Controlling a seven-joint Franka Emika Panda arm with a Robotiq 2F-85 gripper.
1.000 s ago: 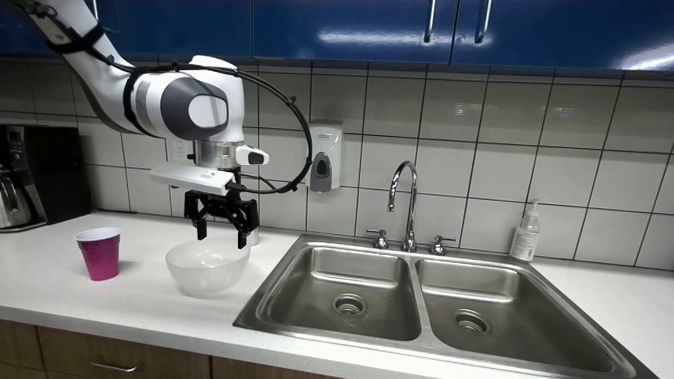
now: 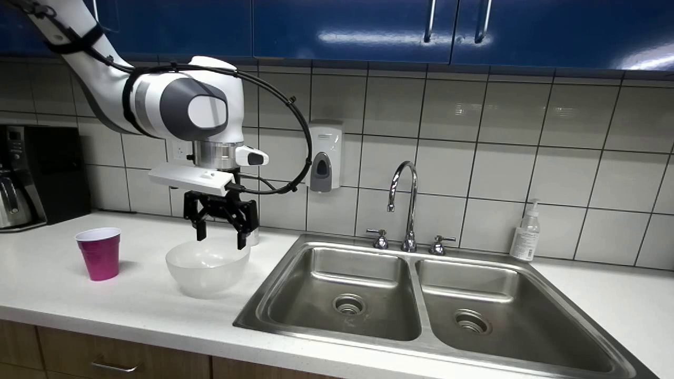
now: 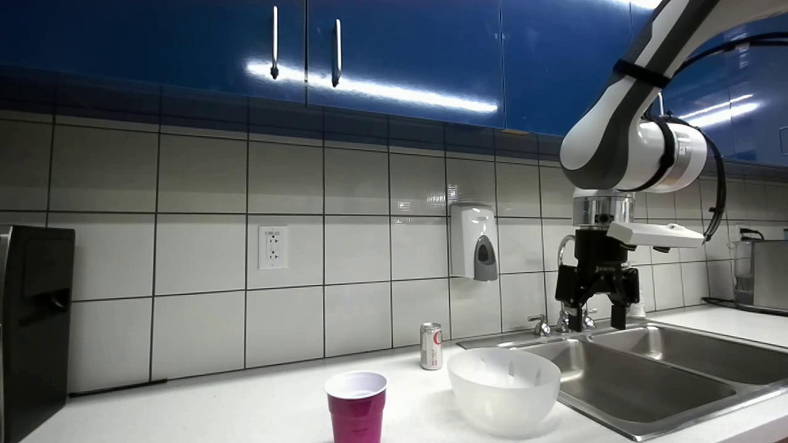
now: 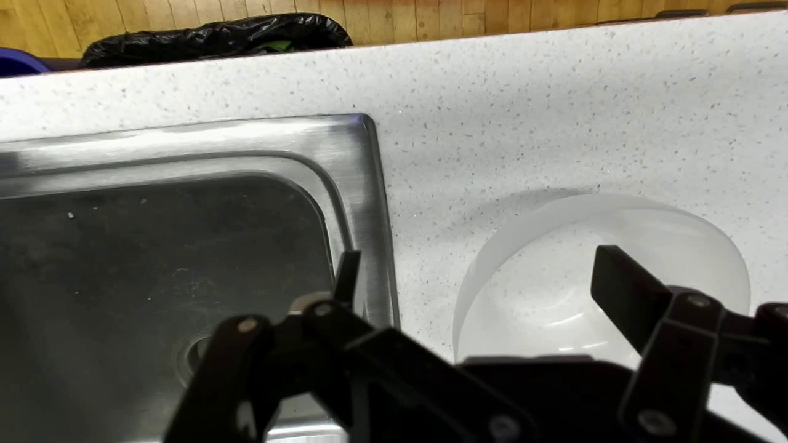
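Note:
My gripper (image 2: 221, 241) stands open with nothing between its fingers, pointing down above the counter near a frosted bowl. That bowl (image 2: 205, 275) sits upright on the counter, left of the sink, and looks empty from above. In the wrist view one finger (image 4: 628, 295) is seen over the bowl (image 4: 517, 243), while the other finger (image 4: 347, 277) shows against the sink's edge. A magenta cup (image 2: 101, 256) with a white inside stands upright to the left of the bowl. Behind the bowl, a silver soda can (image 3: 431, 347) stands near the wall; exterior view 1 shows only part of it.
A steel double sink (image 2: 418, 303) with a tall faucet (image 2: 412, 208) lies to the right. A pump bottle (image 2: 525, 235) is behind it. The coffee maker (image 2: 53, 170) occupies the far left. A soap dispenser (image 2: 325, 158) hangs on the wall. Counter space around the cup is clear.

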